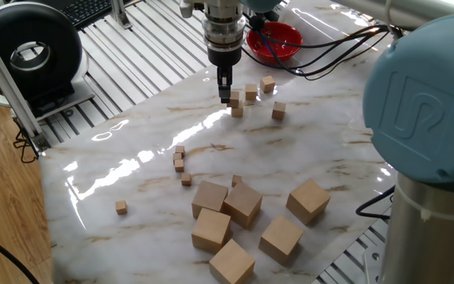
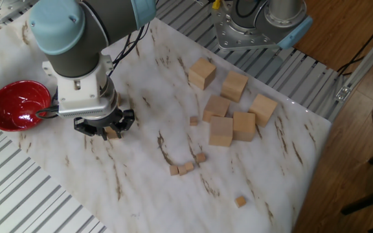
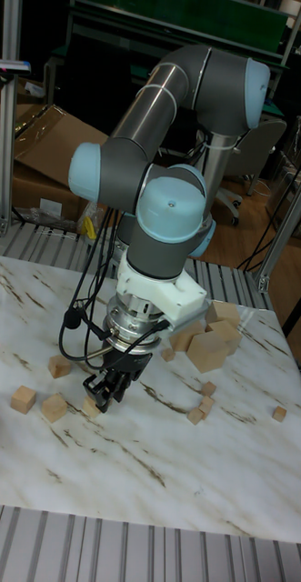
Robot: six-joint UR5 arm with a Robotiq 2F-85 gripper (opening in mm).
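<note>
My gripper [image 1: 225, 98] points down over the far part of the marble table, beside a group of small wooden cubes. It looks shut on a small wooden cube [image 1: 234, 99], which shows at its fingertips. In the second view this cube [image 2: 112, 133] sits between the two black fingers. Just below it in the first view is another small cube [image 1: 237, 112]; whether the two touch cannot be told. Three more small cubes stand near: one beside the gripper [image 1: 251, 92], one farther back [image 1: 268, 84] and one to the right [image 1: 278, 110].
A red bowl [image 1: 274, 42] stands at the back edge. Several large wooden cubes [image 1: 243, 205] cluster at the front. A short row of little cubes [image 1: 179, 159] and a lone one [image 1: 121, 207] lie to the left. The table's middle is bare.
</note>
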